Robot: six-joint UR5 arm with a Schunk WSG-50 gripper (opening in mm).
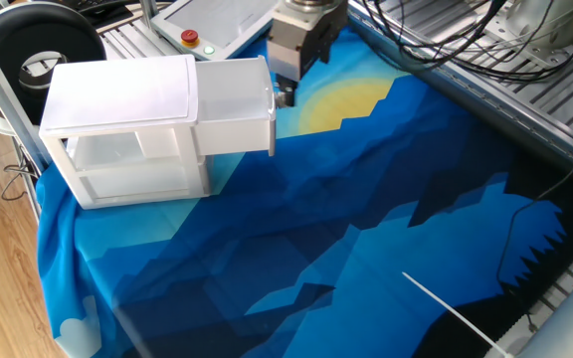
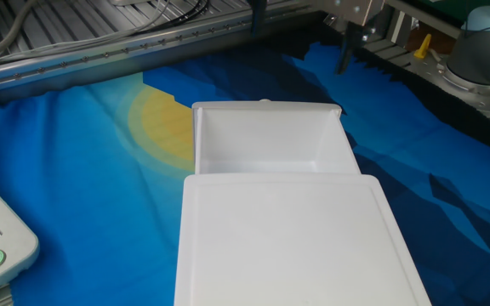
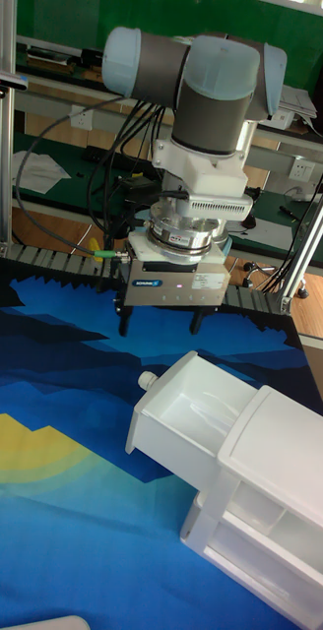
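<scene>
A white drawer unit [image 1: 122, 94] stands on the blue patterned cloth, its top drawer [image 2: 266, 140] pulled out. In exterior view 2 the visible inside of that drawer is empty. A round white knob [image 3: 148, 380] sticks out of the drawer's front. Just beyond this front is my gripper [image 3: 160, 324], its two dark fingers pointing down, spread well apart with nothing between them. Exterior view 3 shows the fingers [image 3: 124, 320] behind the knob and apart from it. From exterior view 1 one fingertip overlaps the knob; contact cannot be told there.
The lower drawer [image 1: 137, 179] is shut. A tablet-like panel with a red button [image 1: 189, 38] lies behind the unit. A thin white stick [image 1: 451, 310] rests near the front right. Most of the cloth [image 1: 296, 229] is clear; cables [image 1: 436, 50] run along the back rail.
</scene>
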